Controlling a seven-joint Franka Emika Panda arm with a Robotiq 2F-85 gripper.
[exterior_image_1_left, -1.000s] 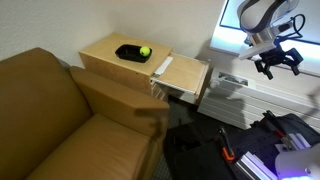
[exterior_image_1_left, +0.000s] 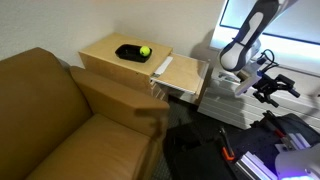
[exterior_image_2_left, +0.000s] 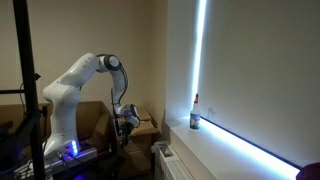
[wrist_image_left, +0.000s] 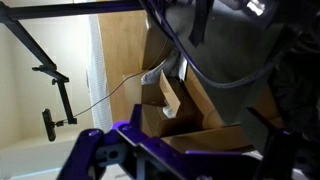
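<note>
My gripper (exterior_image_1_left: 277, 95) hangs at the right of exterior view 1, in front of the white ribbed panel and well away from the wooden desk. In the wrist view its two dark fingers (wrist_image_left: 133, 137) stand apart along the lower part, with nothing visible between them. A black tray (exterior_image_1_left: 132, 52) with a green ball (exterior_image_1_left: 145, 50) in it rests on the desk (exterior_image_1_left: 104, 46). Beside the tray a lower wooden surface (exterior_image_1_left: 184, 73), perhaps a pulled-out drawer, sticks out, with a white strip (exterior_image_1_left: 163, 66) along its left side.
A brown sofa (exterior_image_1_left: 70, 135) fills the left foreground. The dark robot base table (exterior_image_1_left: 185, 162) is at lower right. In exterior view 2 a spray bottle (exterior_image_2_left: 195, 113) stands on a white ledge (exterior_image_2_left: 215, 150). Open space lies between gripper and desk.
My arm has come down, and the gripper has sunk lower in front of the white panel, shifting slightly left over the last second or so. The desk and its things have not moved.
</note>
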